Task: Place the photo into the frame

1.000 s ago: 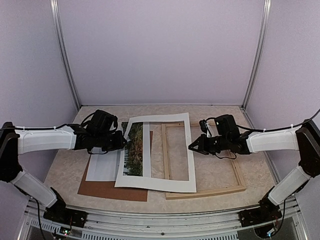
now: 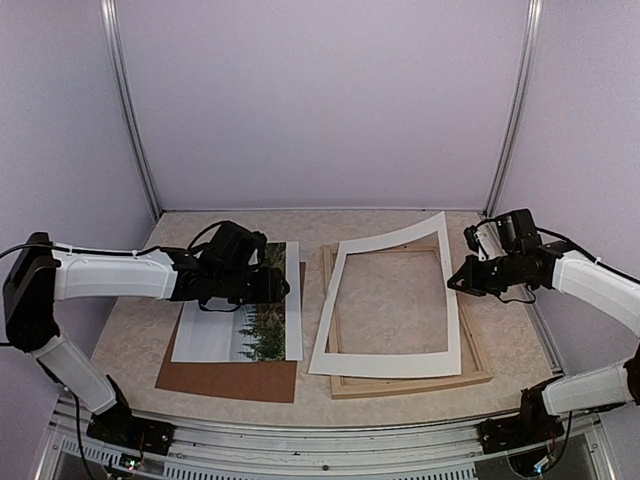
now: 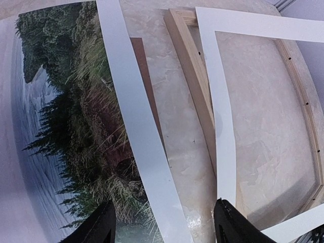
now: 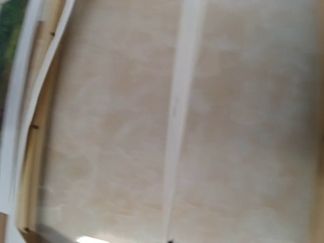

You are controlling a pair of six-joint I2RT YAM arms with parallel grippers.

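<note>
The thin white mat (image 2: 390,365) is held above the wooden frame (image 2: 415,388), its far edge bowed upward. My right gripper (image 2: 456,283) is shut on the mat's right strip; in the right wrist view that strip (image 4: 177,101) runs down to a dark fingertip at the bottom edge. On the left, the landscape photo (image 2: 262,335) with its white border lies partly under my left arm. My left gripper (image 2: 282,284) hovers over the photo. Its fingers (image 3: 104,223) stand apart with nothing gripped between them; the mat's left strip (image 3: 225,136) is free beside them.
A brown board (image 2: 225,380) lies under the photo and sticks out at the front. A narrow strip of bare table separates the photo from the frame. The metal rail (image 2: 325,430) runs along the front edge.
My right gripper has carried the mat rightward from over the photo to over the frame. The left gripper, about a second ago at the mat's left strip, is now apart from it and somewhat further right.
</note>
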